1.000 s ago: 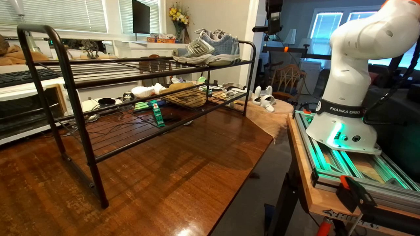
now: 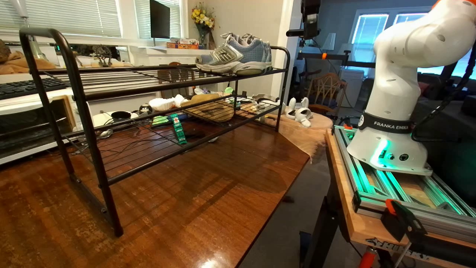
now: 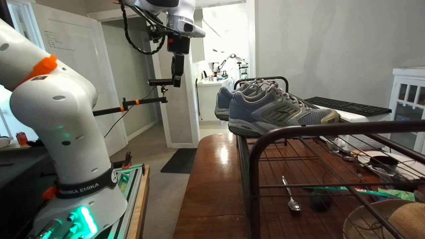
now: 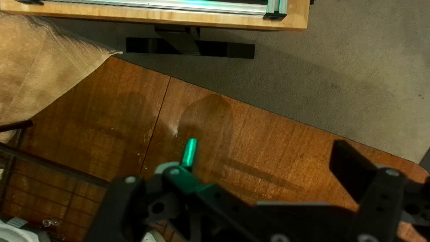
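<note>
My gripper (image 3: 177, 77) hangs high in exterior view 2, pointing down, well to the left of the shoe pair. In the wrist view its dark fingers (image 4: 350, 169) stand wide apart, so it is open, with nothing held between them. Grey-blue sneakers (image 2: 241, 56) rest side by side on the top shelf of a dark metal rack (image 2: 178, 87), at its far end in exterior view 1. Seen from the other side, the nearer sneaker (image 3: 275, 111) partly covers its mate. Below the gripper, the wrist view shows bare wooden tabletop (image 4: 258, 141).
Under the rack lie a spoon (image 3: 291, 199), a green strip (image 2: 178, 129), a straw hat (image 2: 209, 107) and other clutter. White VR controllers (image 2: 299, 111) sit on a cloth-covered surface beyond. The table's front strip is clear; a floor gap separates it from the robot's bench (image 2: 339, 187).
</note>
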